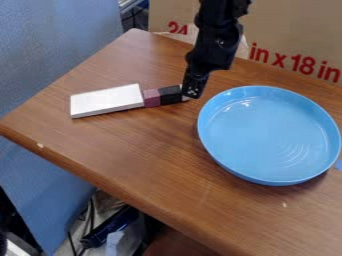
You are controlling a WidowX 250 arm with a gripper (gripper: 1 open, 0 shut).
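Observation:
A white rectangular piece point(106, 100) lies on the wooden table, with a short maroon and black section point(160, 96) at its right end, like a handle. My black gripper point(191, 88) reaches down from the top, its tips low at the black end of that section. Whether the fingers are open or closed on it is too dark to tell. A light blue plate point(267, 135) lies on the table to the right of the gripper, apart from the white piece.
A cardboard box point(294, 40) with red print stands along the back. The table point(134, 160) has bare wood in front and at the back left. Its left edge drops beside a blue-grey padded surface point(40, 70).

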